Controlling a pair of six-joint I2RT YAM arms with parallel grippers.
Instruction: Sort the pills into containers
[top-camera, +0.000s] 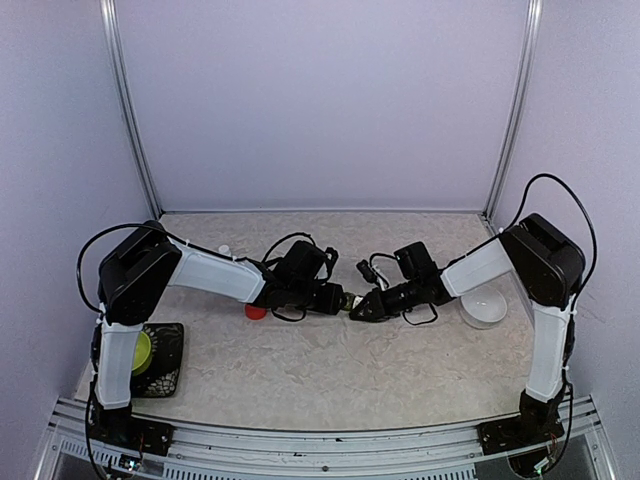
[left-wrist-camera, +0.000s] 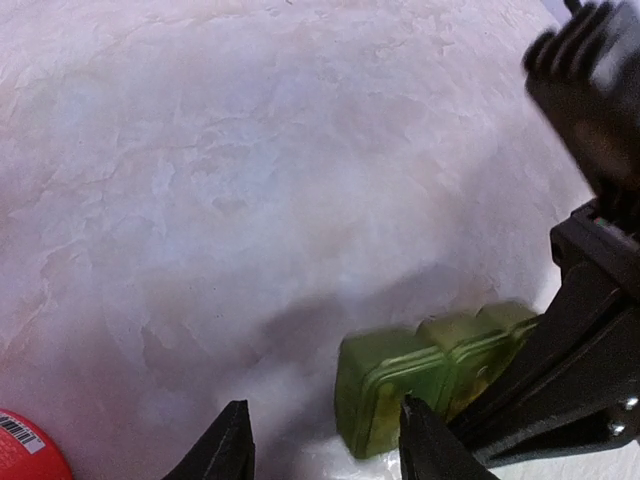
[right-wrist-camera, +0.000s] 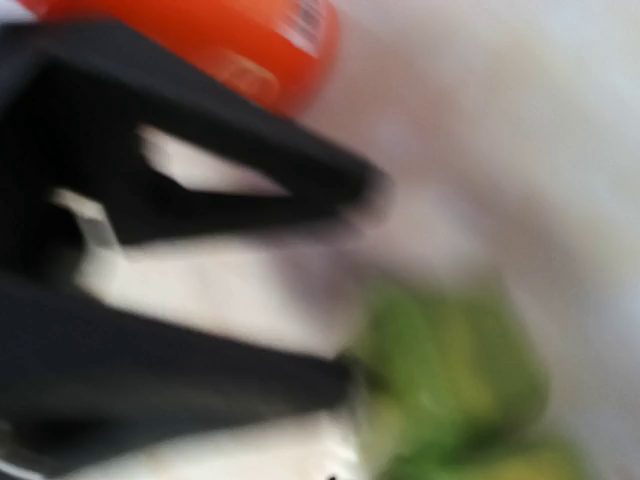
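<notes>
A green pill box (top-camera: 348, 300) (left-wrist-camera: 385, 385) (right-wrist-camera: 450, 360) with several compartments lies on the table between both grippers. My left gripper (top-camera: 335, 300) is part open at the box's left end, its fingertips low in the left wrist view. My right gripper (top-camera: 365, 305) is at the box from the right, its fingers shut; in the blurred right wrist view my left gripper's two fingers stand apart. An orange-red container (top-camera: 255, 311) (left-wrist-camera: 25, 450) (right-wrist-camera: 250, 45) lies left of the box. No loose pills are visible.
A white bowl (top-camera: 484, 306) sits at the right. A black basket (top-camera: 165, 380) with a yellow-green bowl (top-camera: 141, 352) is at the front left. A small white item (top-camera: 224, 250) is behind the left arm. The front middle of the table is clear.
</notes>
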